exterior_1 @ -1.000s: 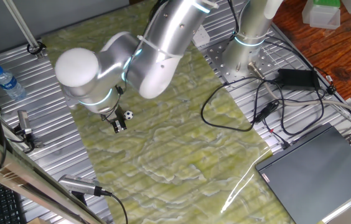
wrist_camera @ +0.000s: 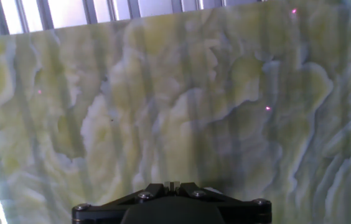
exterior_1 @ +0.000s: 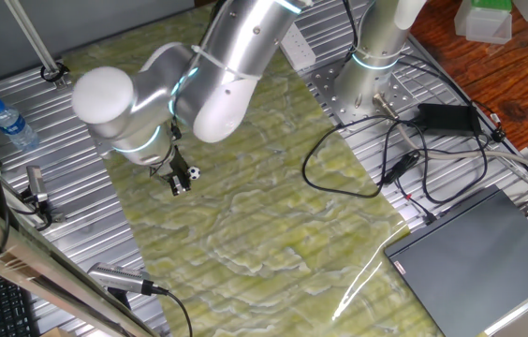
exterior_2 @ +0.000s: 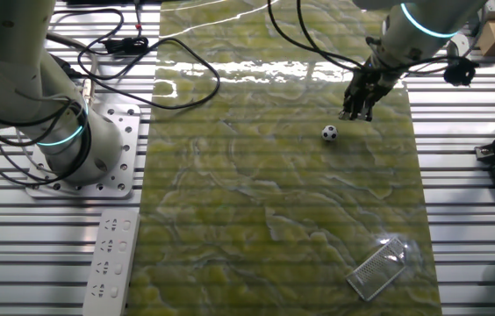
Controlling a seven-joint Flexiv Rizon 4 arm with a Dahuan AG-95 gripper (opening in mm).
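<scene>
A small black-and-white soccer ball (exterior_1: 195, 173) rests on the green marbled mat, right beside my gripper (exterior_1: 182, 191) in exterior view 1. From the other side, the ball (exterior_2: 329, 132) shows clear of my gripper (exterior_2: 355, 117), which hangs a little above the mat. Its fingertips meet at the bottom of the wrist view, so the gripper is shut, with nothing visible between them. A pale sliver just behind the fingers there may be the ball, but too little shows to tell. A metal grater (exterior_2: 377, 269) lies flat near a mat corner, hidden by the arm in exterior view 1.
Much of the mat (exterior_1: 264, 243) is bare. Black cable (exterior_1: 325, 189) loops over its edge by the robot base. A dark laptop (exterior_1: 484, 267) covers one corner. A water bottle (exterior_1: 13, 124) and a camera (exterior_1: 119, 278) stand off the mat; a power strip (exterior_2: 111, 262) lies alongside it.
The arm's upper links have shifted left, tilting the wrist a little, while the fingertips stay nearly in place. The ball has not visibly moved.
</scene>
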